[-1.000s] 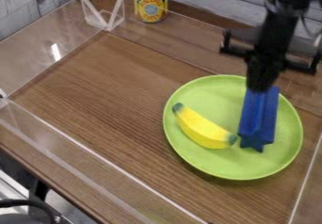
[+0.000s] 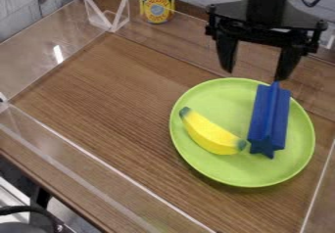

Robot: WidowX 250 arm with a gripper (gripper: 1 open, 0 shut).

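Note:
A green plate (image 2: 194, 159) holds a yellow banana (image 2: 210, 131) on its left and a blue elongated object (image 2: 269, 119) on its right. My black gripper (image 2: 260, 51) hangs above the plate's back edge, its two fingers apart and open, with nothing visible between them.
A can (image 2: 157, 4) stands at the back, left of the arm, near a clear plastic item (image 2: 116, 10). The wooden surface (image 2: 92, 100) is bare on the left. A dark cable shows at the bottom left corner.
A second ago my gripper was lower, over the blue object. The plate's items look nearly unmoved.

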